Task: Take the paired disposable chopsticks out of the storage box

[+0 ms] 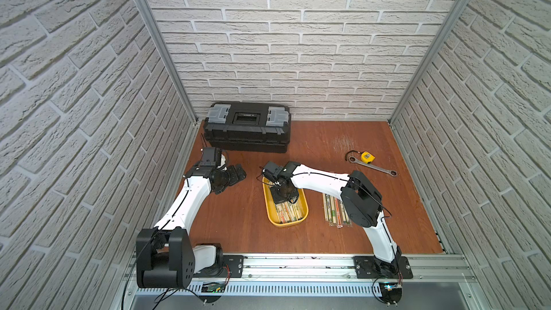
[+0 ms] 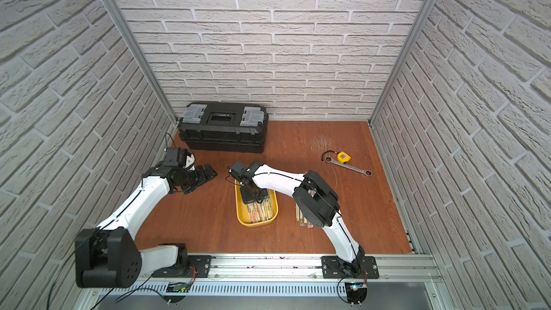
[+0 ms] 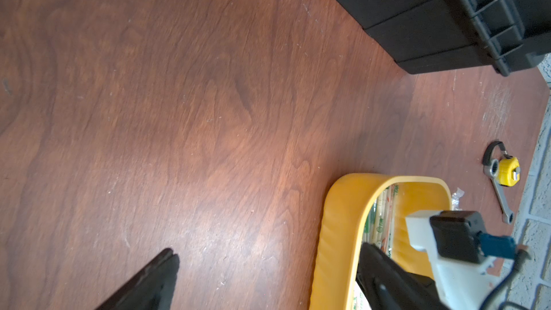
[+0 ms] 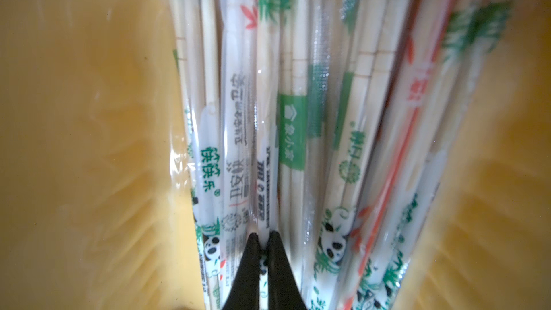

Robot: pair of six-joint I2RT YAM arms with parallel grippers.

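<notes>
The yellow storage box (image 1: pixel 268 212) stands mid-table with several paper- and plastic-wrapped chopstick pairs (image 1: pixel 289 212) lying side by side in it. My right gripper reaches down into the box, shut, its tips right at a white-wrapped pair (image 4: pixel 267 189) left of the middle of the row. Whether any wrapper is pinched between the tips cannot be made out. The right arm hides the far end of the box in both top views. Over bare wood left of the box, my left gripper is open and empty.
Several wrapped pairs (image 1: pixel 331 209) lie on the table right of the box, partly under the right arm. A black toolbox (image 1: pixel 246 132) stands at the back left; a tape measure (image 1: pixel 367 157) and wrench (image 1: pixel 373 166) lie at the back right. Wood left of the box is clear.
</notes>
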